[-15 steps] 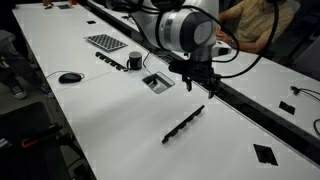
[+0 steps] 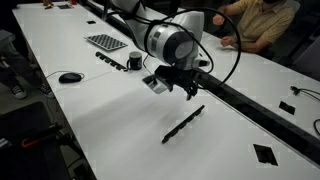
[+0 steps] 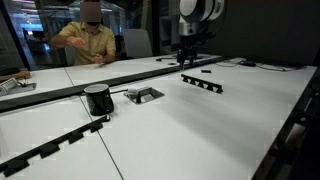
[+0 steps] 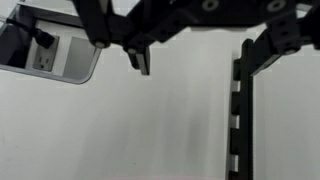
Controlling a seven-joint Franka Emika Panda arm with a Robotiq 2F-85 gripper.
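Note:
My gripper (image 2: 178, 91) hovers over the white table, its fingers apart and nothing between them. In the wrist view, one finger (image 4: 143, 62) is left of centre and the other reaches over a black toothed strip (image 4: 242, 120) on the right. That strip (image 2: 183, 124) lies flat and apart from the gripper in exterior view 1. A grey metal plate with a socket (image 4: 55, 45) shows at the wrist view's upper left; in exterior view 1 the arm partly covers it.
A black mug (image 3: 99, 98) stands beside a second black strip (image 3: 58, 144). Further off are a muffin-type tray (image 2: 105, 42) and a dark mouse-like object (image 2: 70, 78). A black square (image 2: 265, 154) lies right. The table's near middle is clear. Someone sits behind the table.
In exterior view 1 my gripper has moved left and slightly down, now partly covering the metal plate. The strips and mug have stayed put.

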